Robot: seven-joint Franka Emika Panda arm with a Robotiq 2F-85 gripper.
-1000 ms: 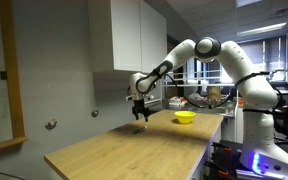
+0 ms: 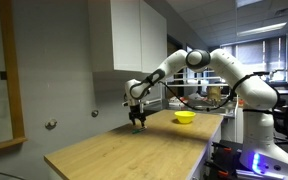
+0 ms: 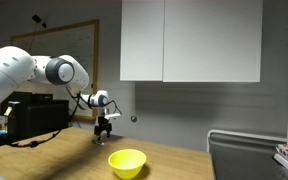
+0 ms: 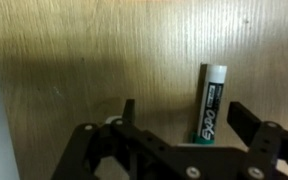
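Observation:
A marker [image 4: 209, 105] labelled EXPO, with a white barrel end and a green band low down, lies on the wooden table [image 4: 84, 60]. In the wrist view it sits between the open fingers, nearer the right one, and its lower end is hidden behind the gripper. My gripper is open and holds nothing. From the side, the gripper [image 2: 136, 122] hangs just over the table near its back edge, with the small dark marker [image 2: 137, 131] below it. The other exterior view has the gripper [image 3: 101, 135] low above the table's far part.
A yellow bowl [image 2: 184, 117] stands on the table to the right of the gripper, and the same bowl [image 3: 127, 163] is nearer the camera in the other exterior view. White cabinets [image 2: 144, 45] hang above the back edge. The table's left part is clear.
The arm has come down, bringing my gripper from well above the table to close over the marker. The marker and the bowl have not moved.

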